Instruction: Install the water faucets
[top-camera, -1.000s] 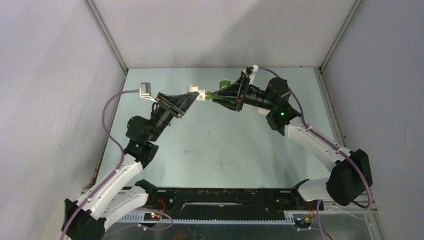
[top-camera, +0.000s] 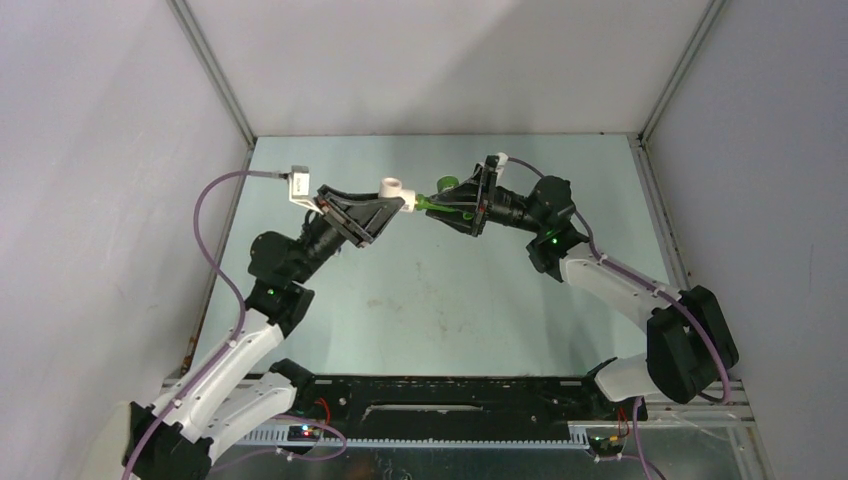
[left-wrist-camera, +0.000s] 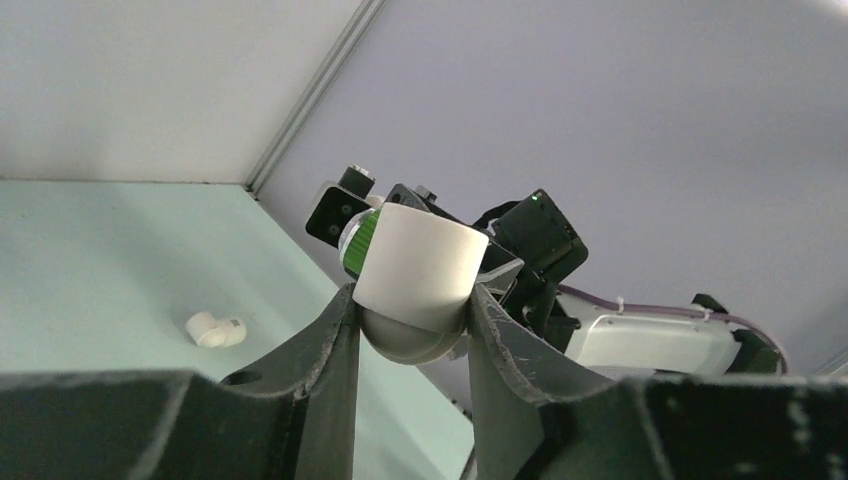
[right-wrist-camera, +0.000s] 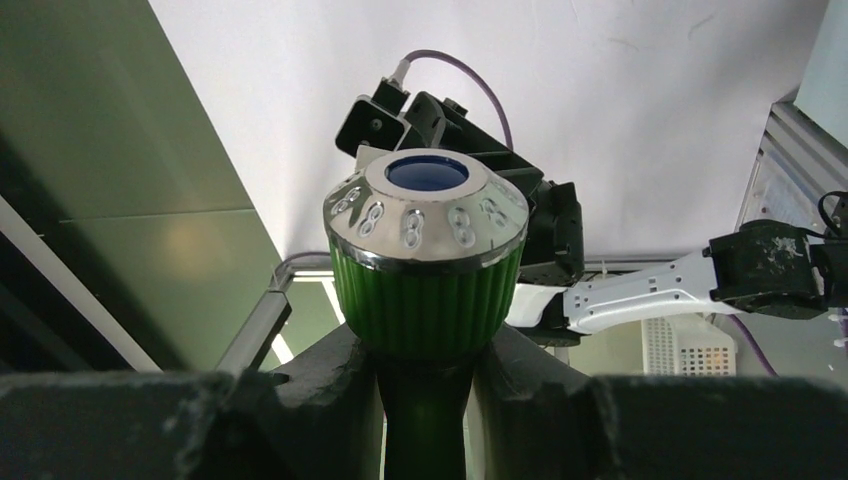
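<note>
Near the middle of the workspace, high in the top view, my left gripper (top-camera: 392, 203) is shut on a white elbow pipe fitting (top-camera: 391, 187). In the left wrist view the fitting (left-wrist-camera: 422, 268) stands between the fingertips, one arm pointing up. Facing it, my right gripper (top-camera: 443, 207) is shut on a green faucet (top-camera: 447, 184). The faucet's ribbed green knob (right-wrist-camera: 425, 300) with its silver, blue-centred cap fills the middle of the right wrist view. The faucet's left end meets the fitting's side opening in the top view; how deep it sits inside cannot be told.
Another white elbow fitting (left-wrist-camera: 215, 330) lies loose on the pale table in the left wrist view. The table's middle and front (top-camera: 430, 310) are clear. Walls (top-camera: 430, 70) close off the back and both sides.
Both grippers, with the fitting and faucet, have shifted slightly downward in the top view. The fitting has also moved a little right. The right forearm has swung slightly left.
</note>
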